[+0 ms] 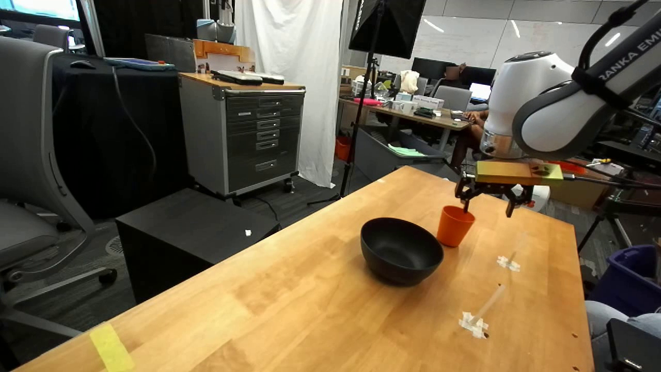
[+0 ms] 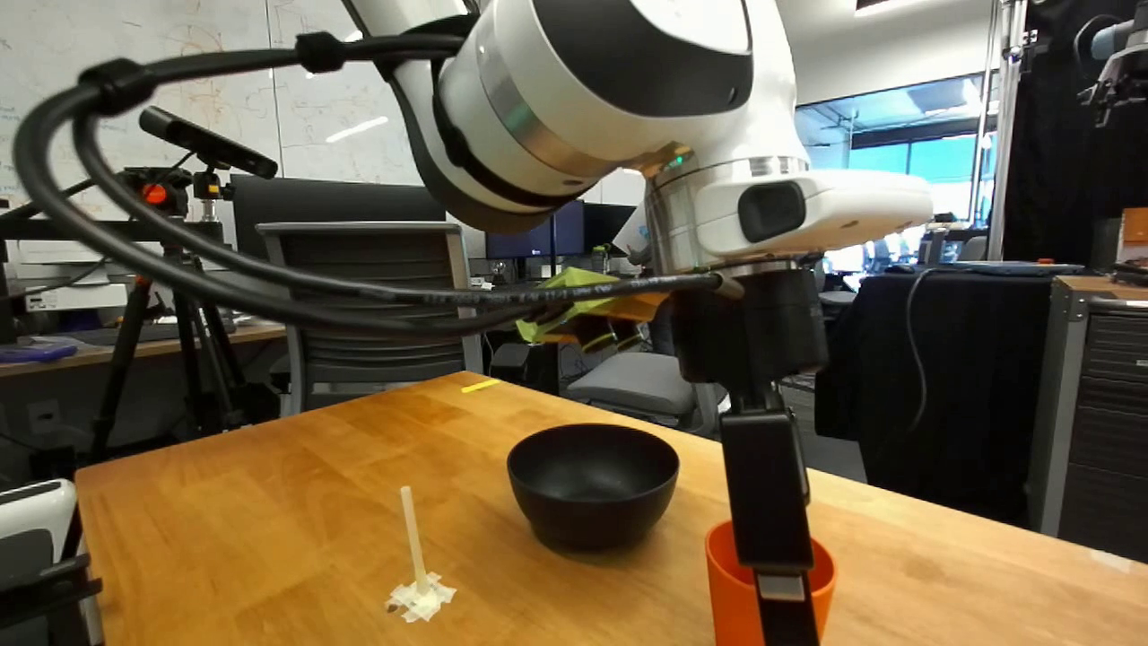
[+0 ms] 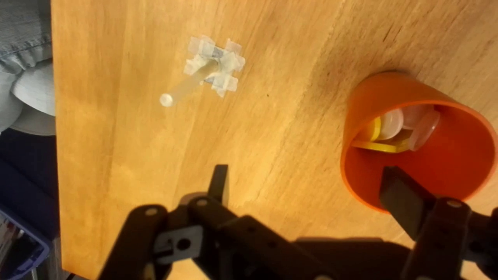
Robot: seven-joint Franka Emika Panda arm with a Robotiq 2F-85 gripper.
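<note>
An orange cup (image 1: 454,227) stands upright on the table just behind the black bowl (image 1: 400,253). Inside it, the wrist view shows several yellow and clear round pieces (image 3: 391,124) at the bottom. My gripper (image 1: 487,211) is open and pointing down, its fingers wide apart. One finger (image 3: 405,200) overlaps the cup's opening in the wrist view; whether its tip is inside the cup or above it, I cannot tell. The other finger (image 3: 218,184) is well outside, over bare wood. One side of the cup shows between them. In the second exterior view the arm partly covers the cup (image 2: 734,603).
Two thin pale pegs stand taped to the table, the nearer peg (image 1: 489,304) at the front right and the farther peg (image 1: 515,251) behind it. Yellow tape (image 1: 112,348) marks the left end. The long left stretch of the table (image 1: 266,297) is clear.
</note>
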